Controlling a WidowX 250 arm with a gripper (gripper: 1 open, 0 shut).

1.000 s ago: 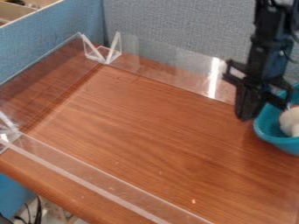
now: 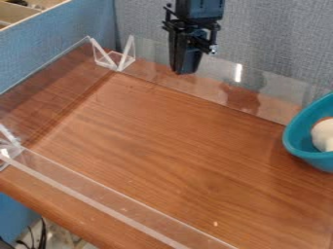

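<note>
My black gripper hangs high at the top centre, over the back edge of the wooden surface. Whether its fingers are open or shut is hard to make out at this size. At the right edge sits a turquoise bowl with a pale rounded object inside it, partly cut off by the frame.
Clear plastic walls with white corner brackets border the surface. A padded blue wall runs along the left, with a wooden box behind it. The middle of the surface is bare. Cables show at the lower left.
My gripper has risen and moved left, from over the bowl at the right to the top centre. The pale object and bowl are now in clear view.
</note>
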